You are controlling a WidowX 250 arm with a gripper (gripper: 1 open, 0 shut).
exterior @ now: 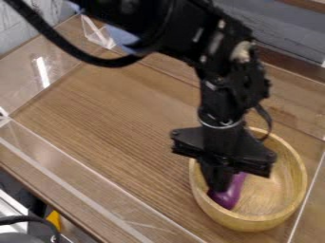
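Note:
A yellow round bowl (pixel 273 204) stands at the lower right of the wooden table, with a purple oblong object (pixel 229 192) lying inside it. My black gripper (pixel 219 176) hangs over the left part of the bowl and partly covers the purple object. Whether its fingers are open or shut, or touch the object, is hidden behind the gripper's body.
The wooden table (pixel 108 128) is clear to the left and middle. A clear-sided wall runs along the left edge. Cables and a small yellow item sit beyond the table's edge at the lower left.

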